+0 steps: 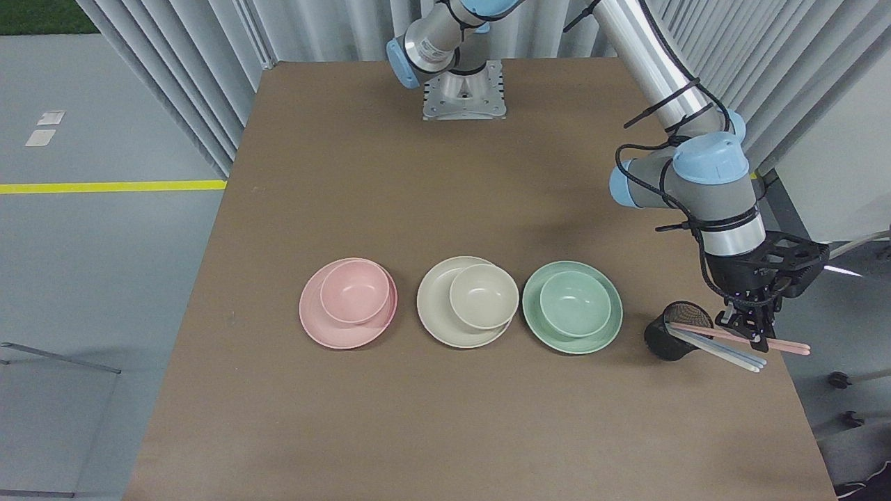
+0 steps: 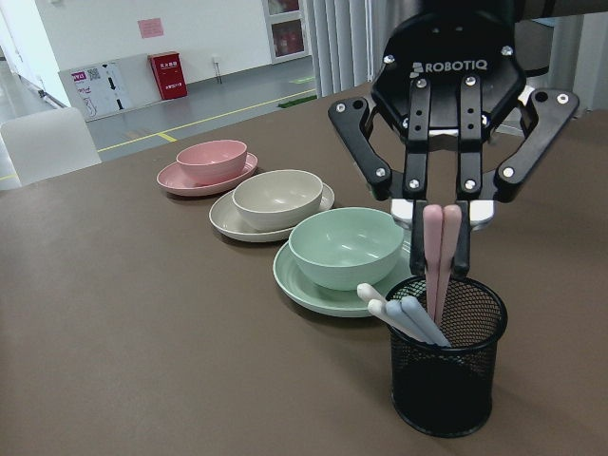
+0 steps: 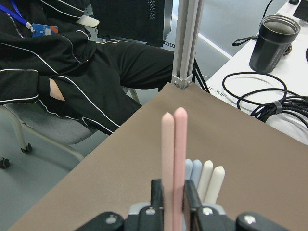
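Note:
My gripper (image 2: pixel 439 249) is shut on a pair of pink chopsticks (image 3: pixel 179 144), held upright with their lower ends inside a black mesh pen cup (image 2: pixel 443 380). Pale blue and white chopsticks (image 2: pixel 408 318) lean out of the same cup. The cup stands on the brown table (image 1: pixel 418 401) near its right edge. Left of it are the green bowl (image 1: pixel 574 302) on a green plate, the cream bowl (image 1: pixel 482 296) on a cream plate, and the pink bowl (image 1: pixel 355 291) on a pink plate.
The wrist view shows the table's edge, a seated person (image 3: pixel 72 86), a metal post (image 3: pixel 185 43) and a white desk with cables and a tumbler (image 3: pixel 272 45). The front of the table is clear.

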